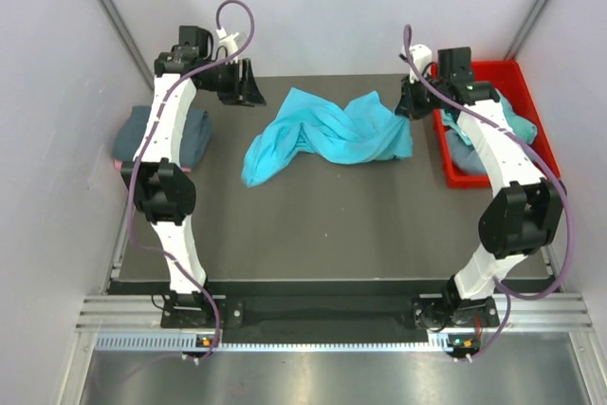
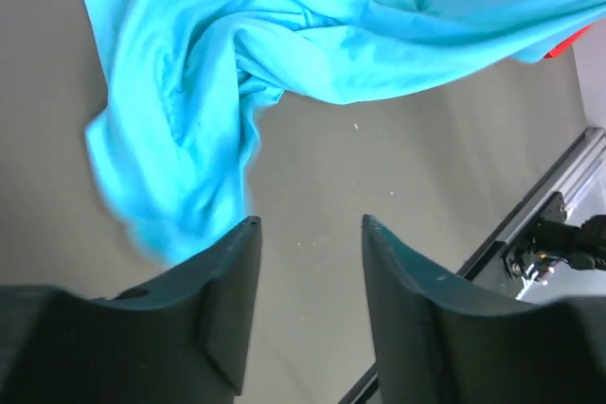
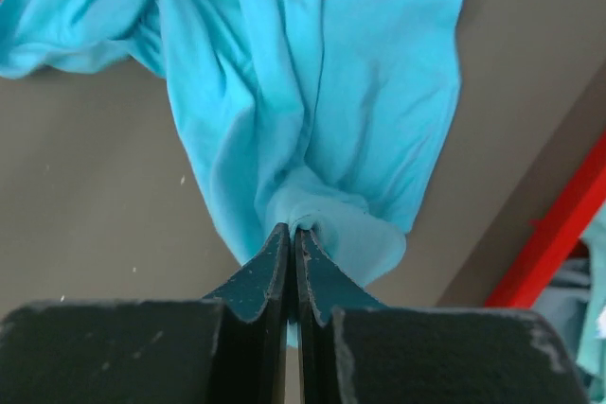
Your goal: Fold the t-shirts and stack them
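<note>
A crumpled turquoise t-shirt [image 1: 332, 130] stretches across the back half of the table. Its right end is pinched in my right gripper [image 1: 404, 113], whose fingers are closed together on the cloth in the right wrist view. My left gripper [image 1: 248, 100] hovers off the shirt's left end, fingers [image 2: 232, 267] spread wide with nothing between them; in the left wrist view the shirt [image 2: 180, 139] lies beyond the fingertips. Folds hide the shirt's outline and sleeves.
A red bin [image 1: 438, 154] at the right holds turquoise and grey cloth, partly hidden by the right arm. Folded dark blue-grey cloth [image 1: 196, 139] lies at the left edge. The table's front half [image 1: 313, 225] is bare.
</note>
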